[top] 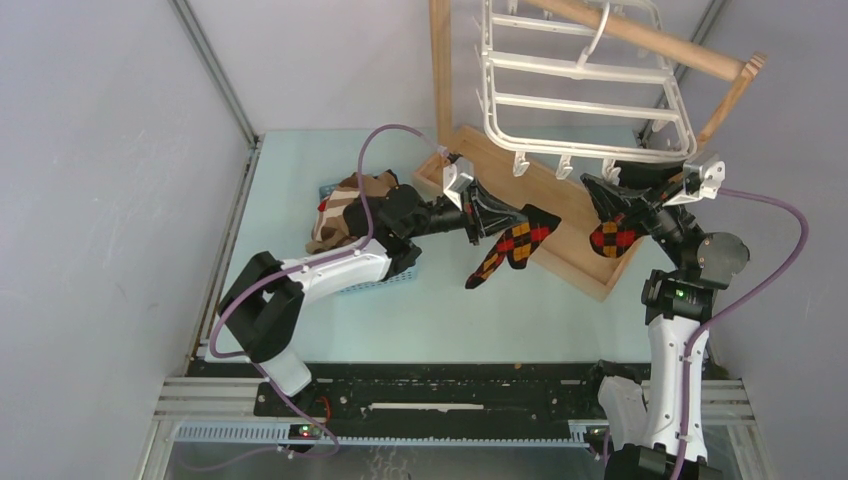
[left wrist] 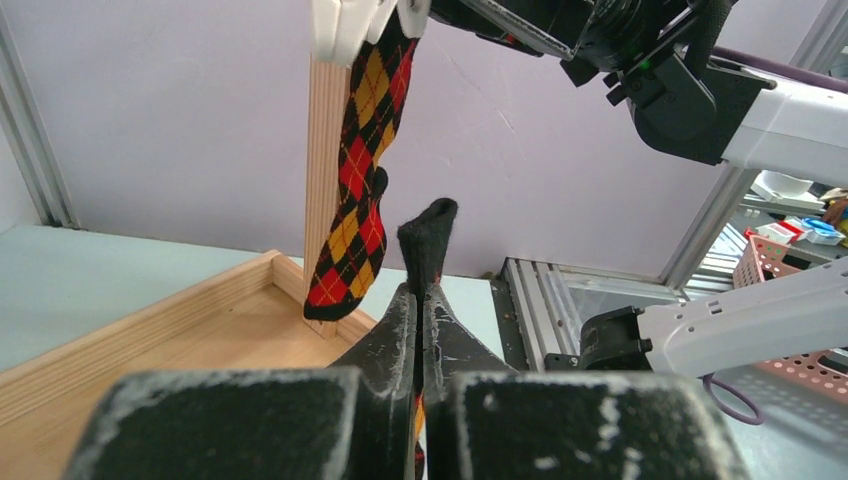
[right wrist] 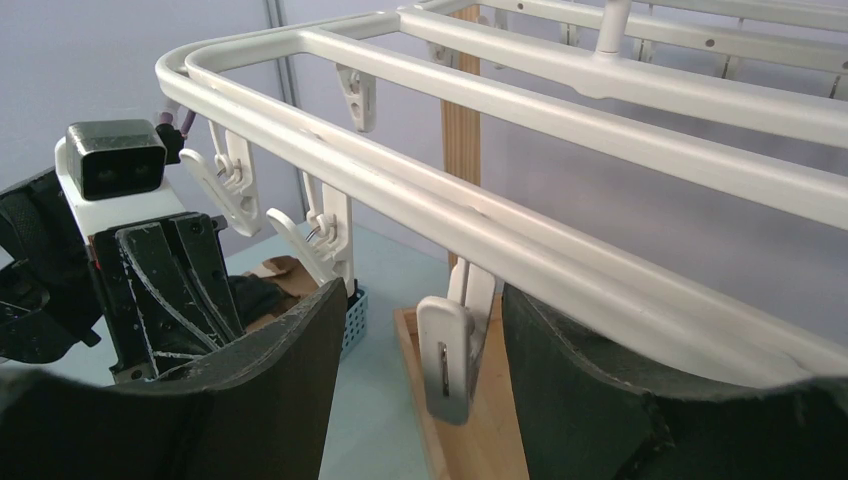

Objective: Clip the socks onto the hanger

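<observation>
A red, black and yellow argyle sock hangs from my left gripper, which is shut on it; a bit of black cuff sticks up past the fingertips. A second argyle sock dangles below the white hanger. In the left wrist view its top reaches the white clips, but how it is held there is hidden. My right gripper stands open at the hanger's front bar, with a white clip showing between its fingers. That clip shows no sock in the right wrist view.
A wooden pole carries the hanger above a shallow wooden tray. On the left, brown and striped socks lie in a blue basket. The front of the table is clear.
</observation>
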